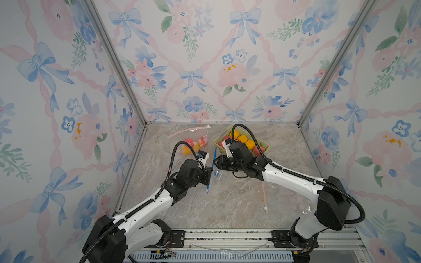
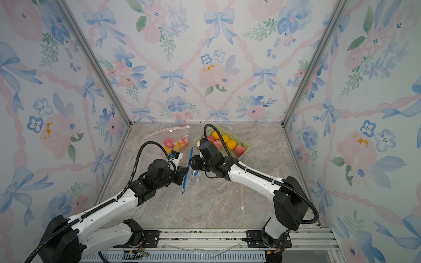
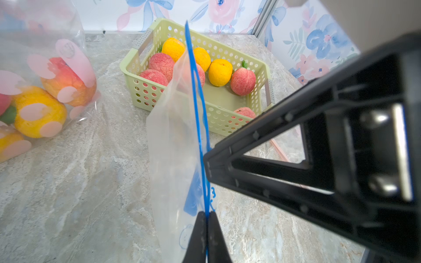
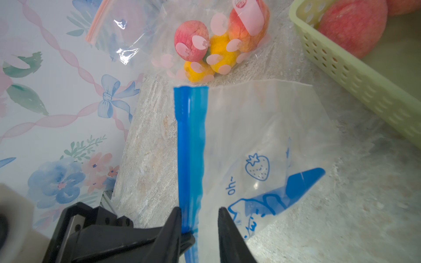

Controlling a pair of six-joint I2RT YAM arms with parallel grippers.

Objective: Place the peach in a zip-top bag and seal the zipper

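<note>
A clear zip bag (image 4: 272, 131) with a blue zipper strip (image 4: 190, 144) and a blue strawberry print stands upright above the table, and no fruit shows in it. My left gripper is shut on the blue strip. Part open, my right gripper faces the bag, the strip appearing between its fingers. In the left wrist view, the right gripper's fingertip (image 3: 212, 164) meets the strip higher up; whether it grips there is hidden. Several peaches (image 3: 243, 81) lie with oranges in the green basket (image 3: 223, 118) behind the bag.
To the left lies another clear bag with pink dots (image 3: 65, 85), holding peaches and oranges. A pink-zipper bag (image 1: 264, 197) lies flat on the right of the table. The front of the table is clear.
</note>
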